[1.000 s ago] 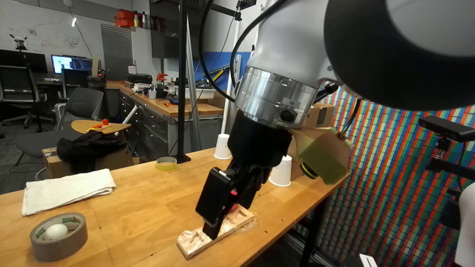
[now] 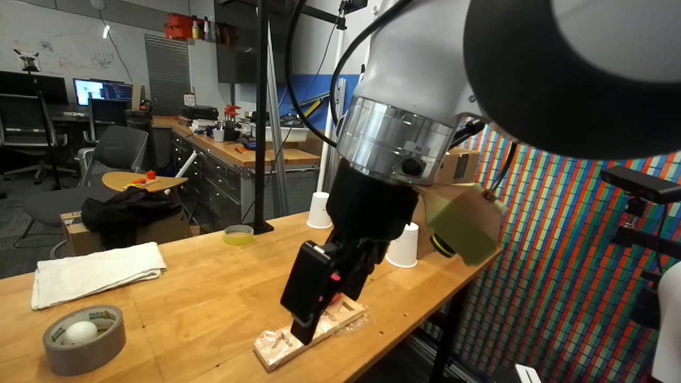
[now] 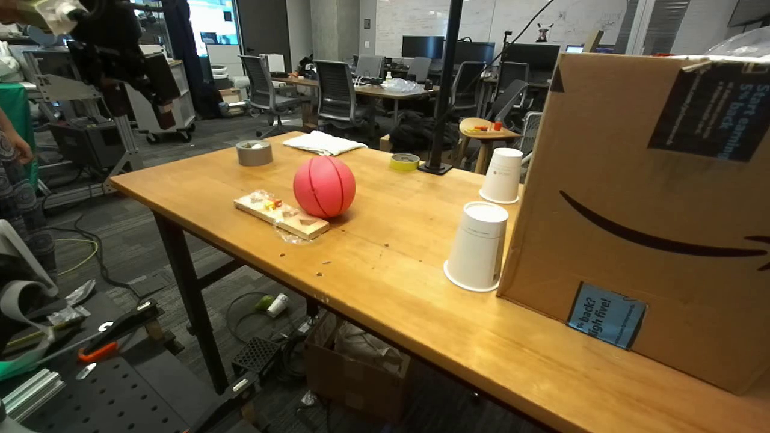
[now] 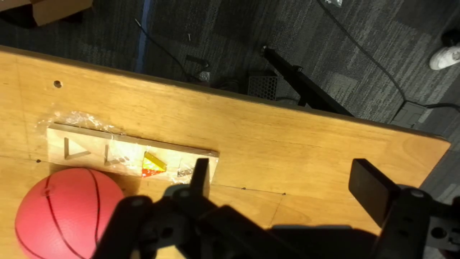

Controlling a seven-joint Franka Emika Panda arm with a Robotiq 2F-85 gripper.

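My gripper is open above the table, its fingers wide apart and nothing between them. A wooden shape board (image 3: 249, 205) lies on the tabletop, with clear plastic film around it. In the wrist view, one recess of that board holds yellow and red pieces (image 4: 153, 162); the left finger overlaps the board's right end. A red ball (image 3: 325, 186) rests right beside the board, and in exterior view 1 my gripper hides most of it. In exterior view 2 the gripper (image 3: 144, 112) hangs at the upper left, well above the table.
A grey tape roll (image 2: 85, 351) has a white ball (image 2: 81, 332) inside it. Nearby lies a folded white cloth (image 2: 96, 274). Farther off are a yellow tape roll (image 2: 238, 235), two upside-down white cups (image 3: 476, 249) and a large cardboard box (image 3: 635, 209). The middle of the table is free.
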